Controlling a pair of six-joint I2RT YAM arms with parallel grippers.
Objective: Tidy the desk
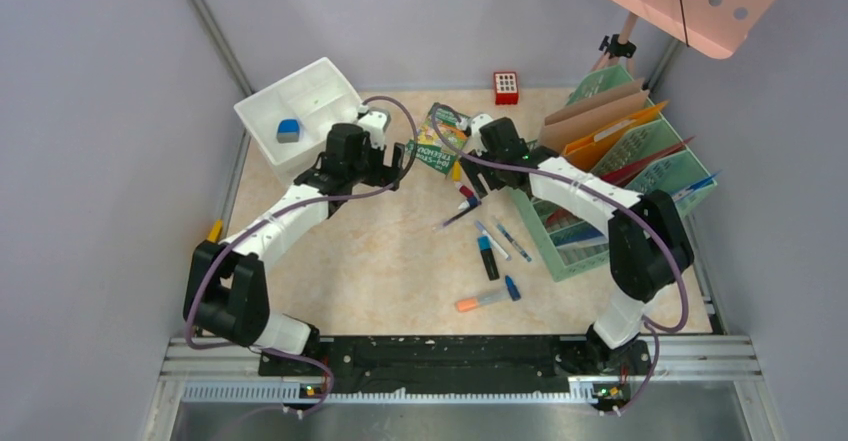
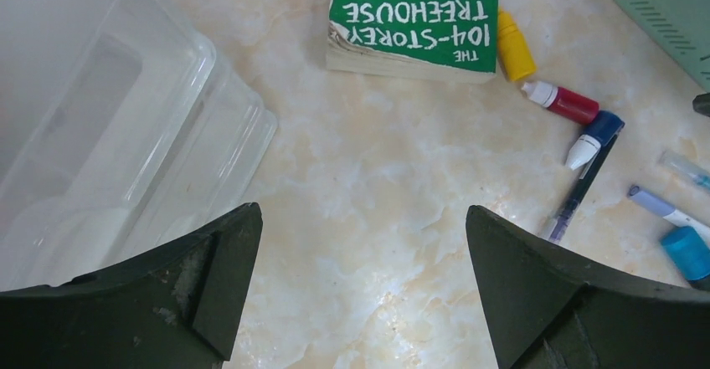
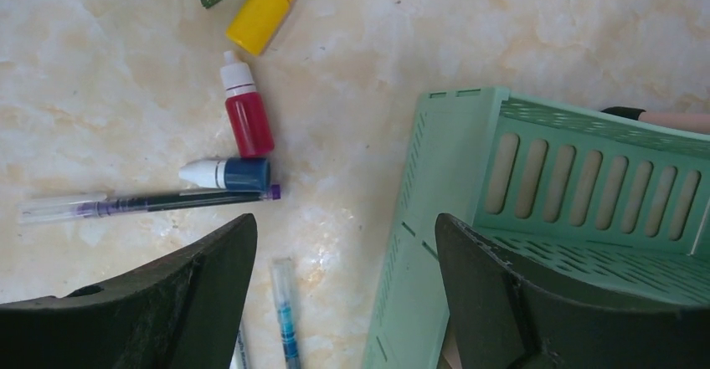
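My left gripper is open and empty over bare table beside the clear plastic bins (image 2: 167, 126). My right gripper is open and empty, lower over the loose items left of the green file organizer (image 3: 448, 160). Near it lie a yellow bottle (image 3: 264, 13), a red dropper bottle (image 3: 247, 122), a blue dropper bottle (image 3: 241, 174), a purple pen (image 3: 151, 203) and a light blue pen (image 3: 285, 319). The Treehouse book (image 2: 410, 30) lies at the back. A black highlighter (image 1: 488, 259) and orange marker (image 1: 475, 301) lie toward the front.
The white bin (image 1: 320, 76) with a blue block (image 1: 288, 129) is at back left. A red calculator-like box (image 1: 505, 89) stands at the back. A pink board (image 1: 670, 1) overhangs the back right. The front-left table is clear.
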